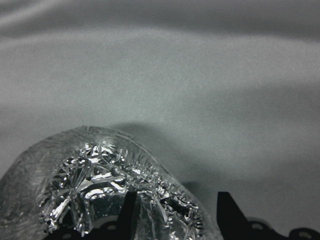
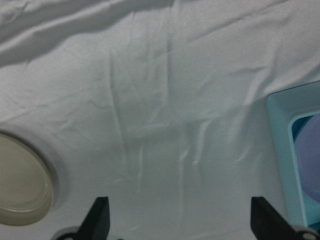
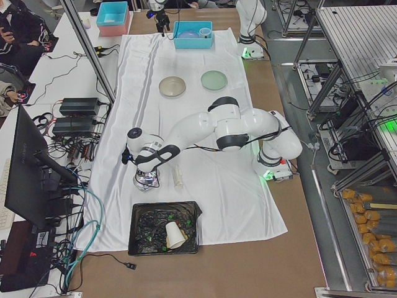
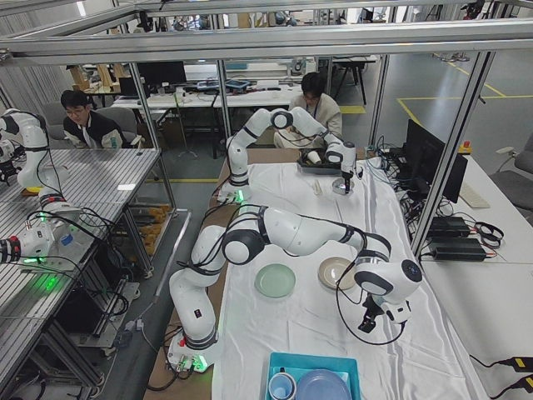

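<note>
A crinkled silver foil bowl [image 3: 146, 182] with a clear rim lies on the white cloth; in the left wrist view the foil bowl [image 1: 85, 185] fills the lower left. My left gripper is open right over its rim, one finger over the foil, the other beside it. My right gripper is open above bare cloth, between a beige plate [image 2: 20, 182] and a blue bin [image 2: 282, 150] holding a purple plate [image 2: 310, 155].
A black tray [image 3: 149, 223] with a white cup [image 3: 175, 234] and a pale slender object [image 3: 178, 177] are near the left arm. A green plate [image 3: 214, 80] lies by the beige one. The cloth's middle is fairly clear.
</note>
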